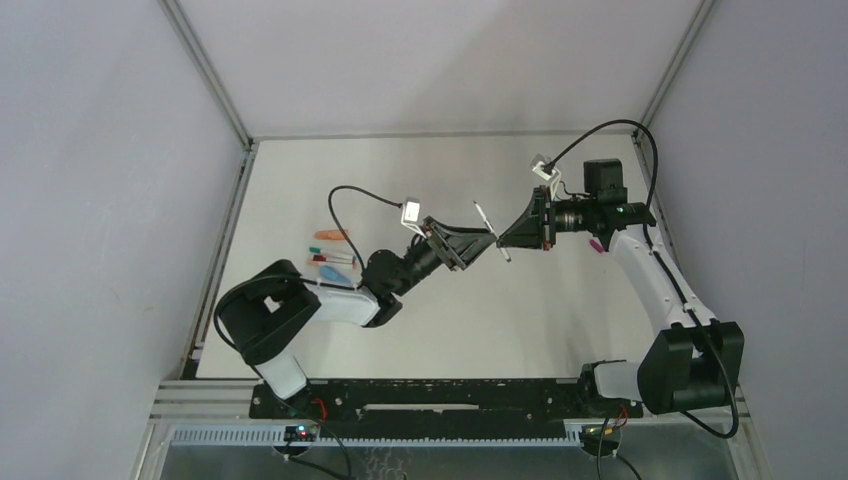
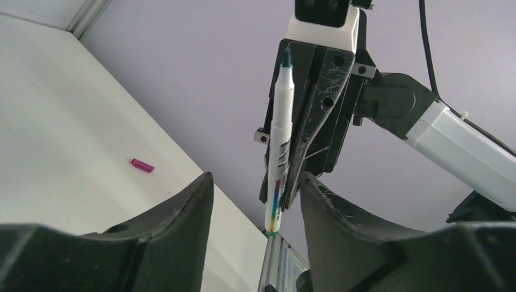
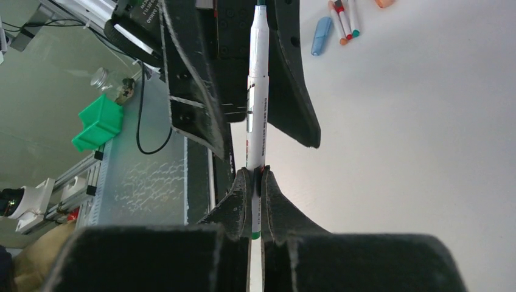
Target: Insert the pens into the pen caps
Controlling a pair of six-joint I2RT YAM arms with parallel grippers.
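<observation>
A white pen [image 2: 281, 131] with a dark green tip and green end stands upright in the left wrist view. My right gripper is shut on it near its lower end. My left gripper is open, its two fingers [image 3: 298, 115] apart on either side of the pen's upper part, seen in the right wrist view. In the top view both grippers meet at the pen. A short pink cap lies on the table to the right. On the left are a blue cap-like piece [image 3: 321, 35] and an orange one [image 1: 331, 234].
Several white pens [image 3: 342, 18] with coloured ends lie together at the left of the white table [image 1: 440, 320]. The middle of the table is bare. A green bin [image 3: 99, 123] and a glass jar [image 3: 114, 83] are beyond the table's edge.
</observation>
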